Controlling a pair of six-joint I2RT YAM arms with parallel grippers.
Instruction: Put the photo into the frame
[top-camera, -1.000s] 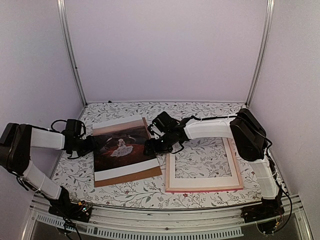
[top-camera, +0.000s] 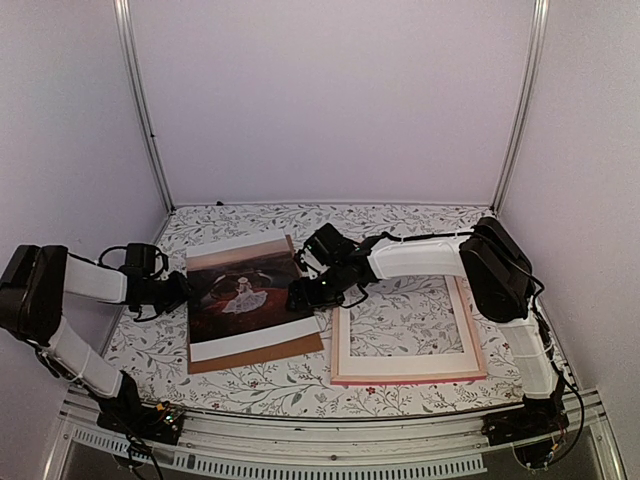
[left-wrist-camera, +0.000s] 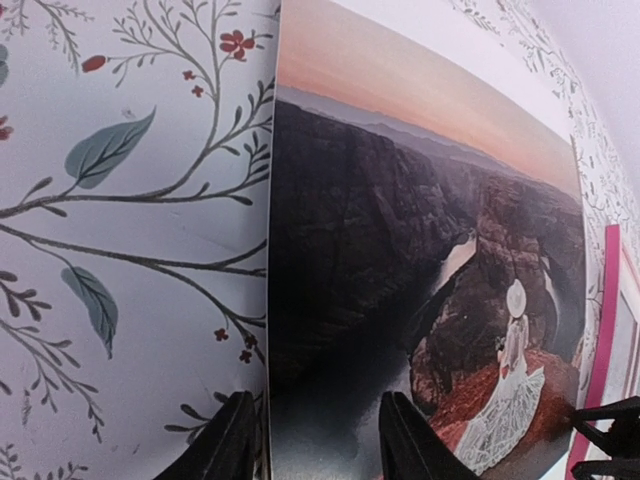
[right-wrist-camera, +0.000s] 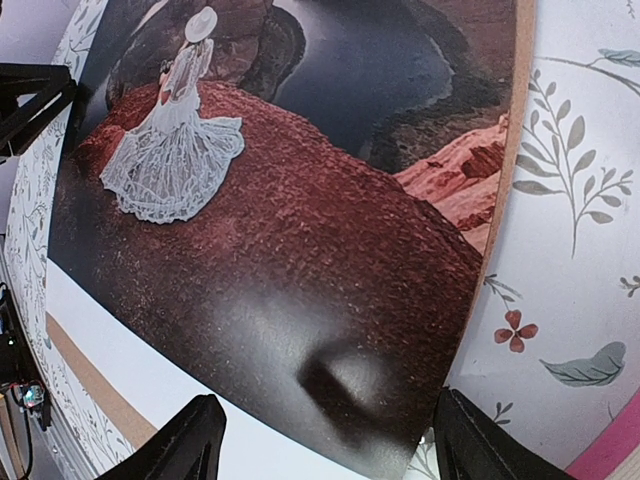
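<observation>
A photo (top-camera: 240, 298) of a woman in a white dress against dark cliffs lies flat on a brown backing board (top-camera: 260, 354). The board shows along the photo's front and right. At the photo's left edge is my left gripper (top-camera: 188, 288). In the left wrist view its fingers (left-wrist-camera: 232, 440) stand apart, one on each side of that edge. My right gripper (top-camera: 297, 290) is over the photo's right edge. Its fingers (right-wrist-camera: 197, 440) are spread wide in the right wrist view, with the photo's edge close to one fingertip. The frame (top-camera: 408, 369), pale with a pinkish outer edge, lies empty to the right.
The right forearm (top-camera: 420, 257) reaches across the far part of the frame and hides some of it. Floral-patterned table surface (top-camera: 260, 398) is clear in front of the board. Pale walls (top-camera: 330, 110) enclose the back and sides.
My left gripper has shifted very slightly toward the front. The right arm, photo, backing board and frame look unmoved.
</observation>
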